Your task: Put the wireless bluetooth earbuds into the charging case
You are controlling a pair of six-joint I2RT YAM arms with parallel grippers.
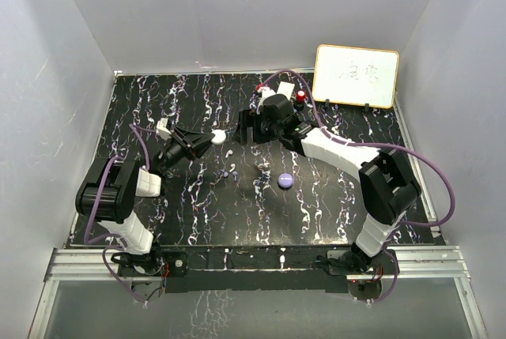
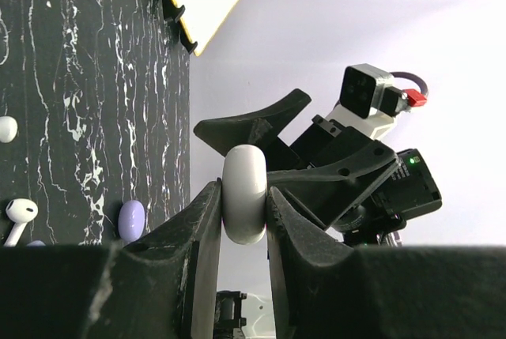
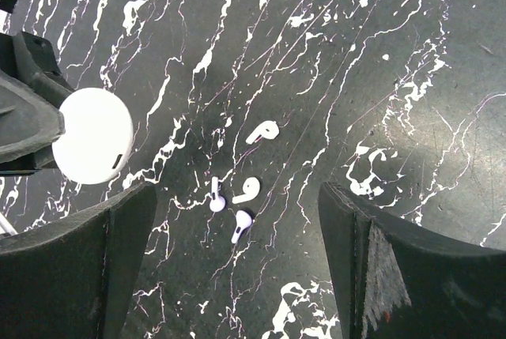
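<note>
A rounded white charging case is pinched between the fingertips of my left gripper [image 1: 212, 140], raised off the table; its lid looks closed in the right wrist view, where the case [image 3: 93, 135] shows at the left. My right gripper [image 1: 243, 127] faces it from the right, fingers apart and empty. On the dark table below lie a white earbud [image 3: 263, 131], a second white earbud [image 3: 248, 190], and two bluish-purple earbuds, one [image 3: 217, 195] beside the other [image 3: 242, 224]. A purple case [image 1: 285, 181] rests on the table, right of the earbuds.
A whiteboard [image 1: 355, 76] leans at the back right. To the left of it stand a red-capped bottle [image 1: 300, 99] and a pale box [image 1: 285, 89]. The table's front middle is clear.
</note>
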